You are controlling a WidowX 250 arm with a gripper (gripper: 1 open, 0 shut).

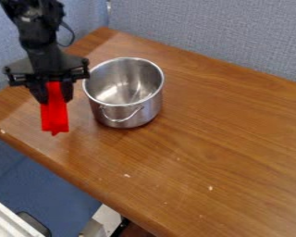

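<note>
My gripper (55, 85) is shut on a red block (55, 111), which hangs upright just left of a steel pot (123, 97) with a wire handle. The block's lower end is low over the wooden table (200, 157), near its left edge; whether it touches the surface I cannot tell.
The table's right and middle are clear. Grey padded walls (200, 28) stand behind. Off the left edge lie blue flooring (40, 185) and a white object (5, 225) at the bottom corner.
</note>
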